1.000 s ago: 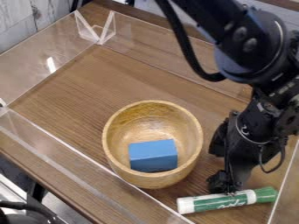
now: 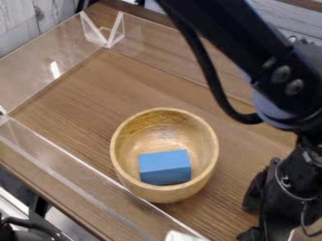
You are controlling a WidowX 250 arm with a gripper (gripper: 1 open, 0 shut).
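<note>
A blue block [image 2: 164, 167] sits in a wooden bowl [image 2: 143, 136] near the middle of the table. The black gripper [image 2: 262, 212] is low at the bottom right, right of the bowl. Its fingertips are dark and partly cut off, so what lies between them is hidden. A small white object [image 2: 184, 236] shows at the bottom edge; the green-labelled tube seen earlier is not visible.
Clear plastic barriers [image 2: 38, 66] run along the left and lower table edges. The wooden tabletop [image 2: 88, 104] is free left of and behind the bowl. Dark cables lie at the lower left corner.
The gripper and arm have moved down and rightward toward the bottom edge. The green-and-white tube is no longer visible, apart from perhaps the white piece at the bottom.
</note>
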